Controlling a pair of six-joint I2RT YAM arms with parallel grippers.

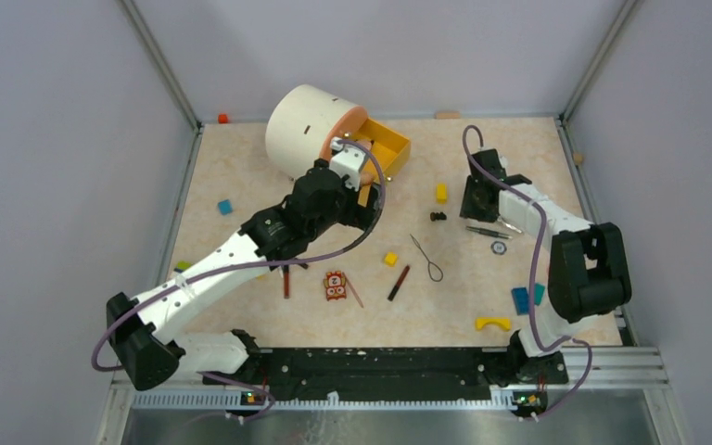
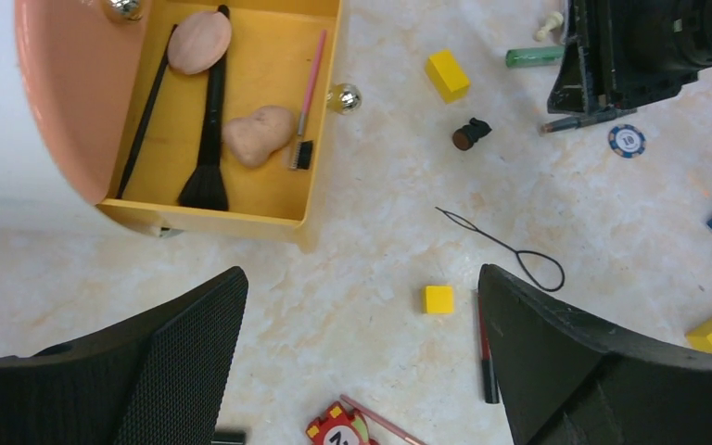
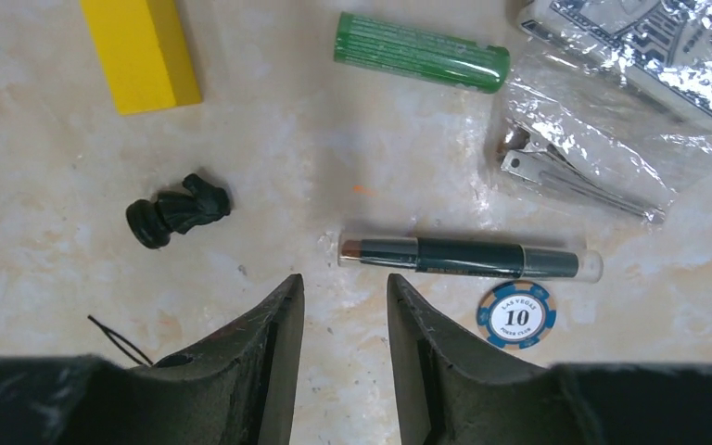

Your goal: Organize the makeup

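Observation:
The yellow drawer (image 2: 269,204) of the round cream case (image 1: 297,125) is pulled out, holding brushes (image 2: 206,167) and two beige sponges (image 2: 258,137). My left gripper hangs open above the table beside it, nothing between its fingers. My right gripper is partly open and empty, over a dark double-ended makeup pencil (image 3: 468,257) on the right side of the table. Red-and-black pencils (image 1: 399,283) lie near the front middle.
Around the right gripper lie a green tube (image 3: 417,51), a plastic bag with metal items (image 3: 630,83), a poker chip (image 3: 516,313), a yellow block (image 3: 139,51) and a black figure (image 3: 178,211). Blue blocks (image 1: 521,299) lie at front right.

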